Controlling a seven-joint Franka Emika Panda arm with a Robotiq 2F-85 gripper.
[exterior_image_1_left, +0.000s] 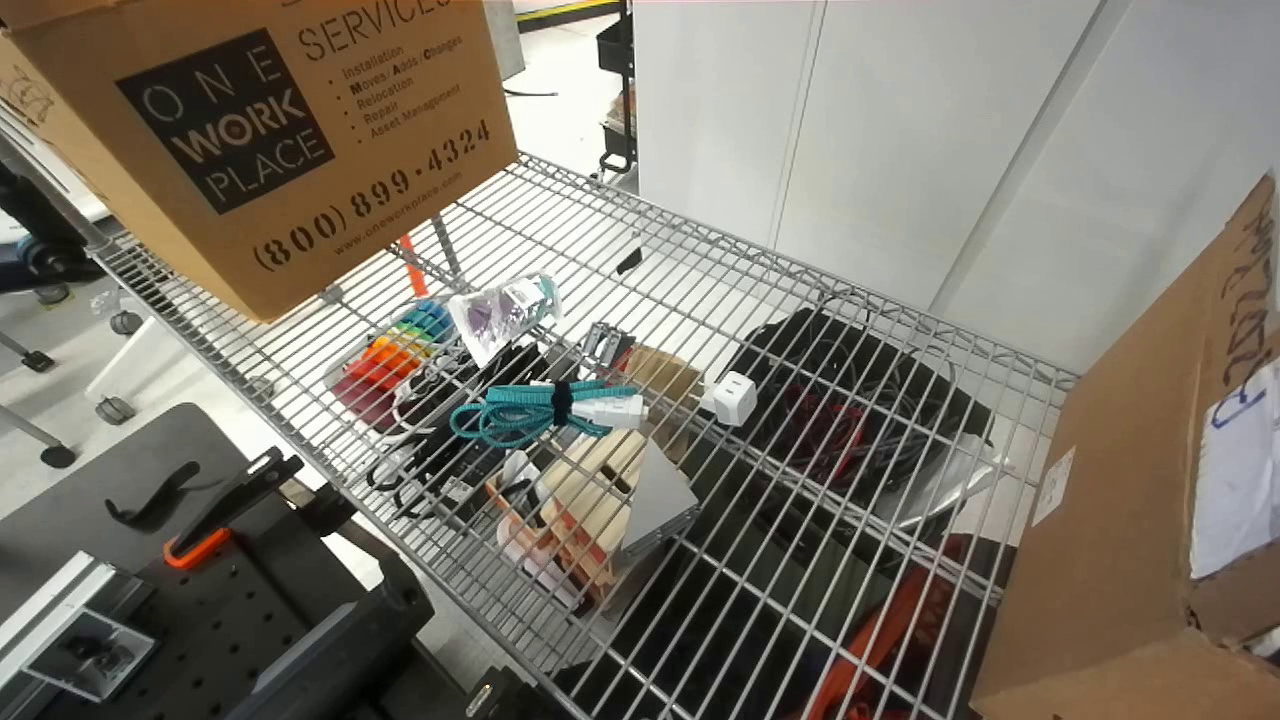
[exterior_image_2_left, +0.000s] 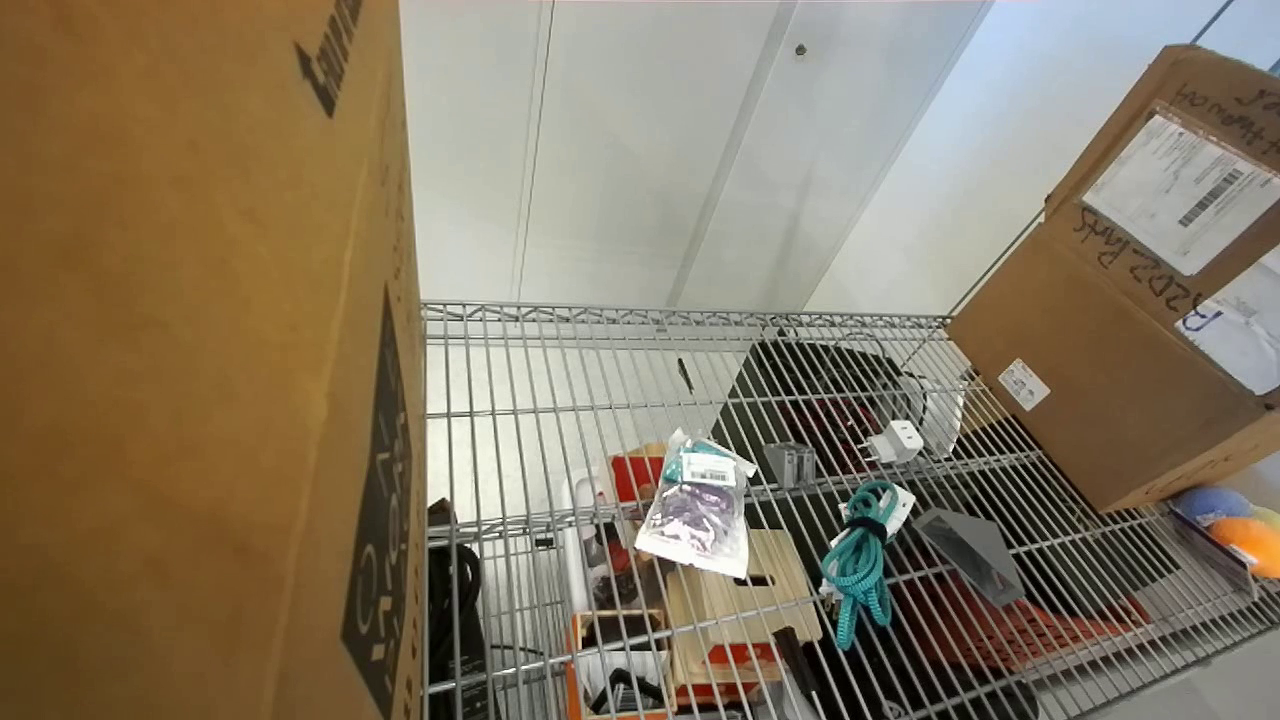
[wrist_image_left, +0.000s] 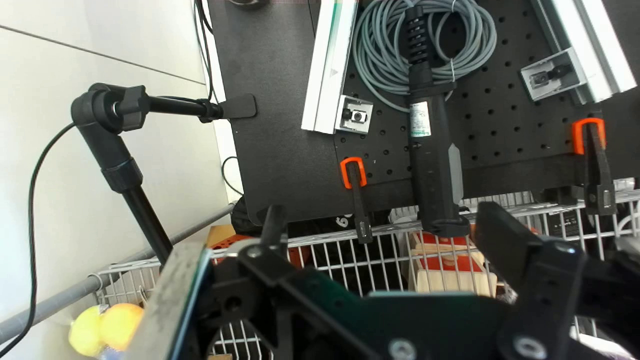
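Observation:
My gripper is open in the wrist view, its black fingers wide apart with nothing held between them. It shows in neither exterior view. On the wire shelf (exterior_image_2_left: 540, 408) lie a clear bag (exterior_image_2_left: 698, 504) with purple and teal contents and a teal cable (exterior_image_2_left: 861, 558) bundled by a black strap. Near these are a white plug adapter (exterior_image_2_left: 895, 443), a small grey metal block (exterior_image_2_left: 789, 464) and a grey wedge (exterior_image_2_left: 972, 552). In the other exterior view, the adapter (exterior_image_1_left: 729, 397) sits right of the coiled cable (exterior_image_1_left: 534, 408), and the bag (exterior_image_1_left: 506, 314) lies farther left.
Cardboard boxes stand at the shelf's left (exterior_image_1_left: 300, 144) and right (exterior_image_1_left: 1116, 480) ends. A black perforated bench (wrist_image_left: 282, 150) adjoins the shelf, bearing a corded black tool (wrist_image_left: 432, 156) and orange-tipped clamps. The shelf's back left is mostly bare. Items beneath show through the wires.

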